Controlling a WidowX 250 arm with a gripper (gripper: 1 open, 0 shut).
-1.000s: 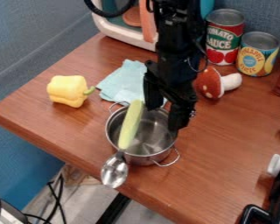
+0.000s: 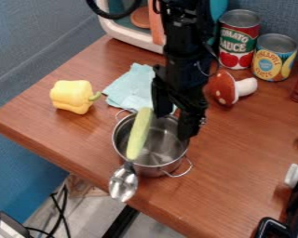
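Observation:
My black gripper [image 2: 177,110] hangs over the back right of a steel pot [image 2: 168,153] at the table's middle; whether its fingers are open or shut is hard to make out. A pale yellow-green long item [image 2: 138,135] leans in the pot, and a steel spoon [image 2: 123,183] lies at the pot's front left, its bowl outside it. A light blue cloth [image 2: 133,87] lies behind the pot.
A yellow pepper [image 2: 72,95] sits at the left. A toy mushroom [image 2: 227,86], a tomato can [image 2: 237,40] and another can [image 2: 274,58] stand at the back right. A black appliance [image 2: 291,209] is at the front right. The table's right middle is clear.

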